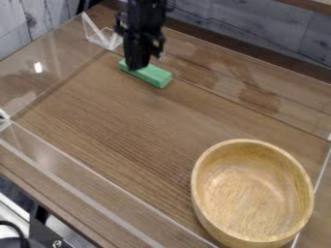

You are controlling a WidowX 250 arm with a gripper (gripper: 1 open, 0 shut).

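Note:
A black gripper (134,53) on its arm is at the top centre of the view, above a green block (151,76) that lies on the wooden table near the back. The gripper is small and dark here, and I cannot tell whether it is open or shut.
A large tan oval bowl (251,191) sits at the front right. A pale transparent object (101,32) is at the back left, behind the gripper. The middle and left of the table are clear. Cables lie at the lower left corner.

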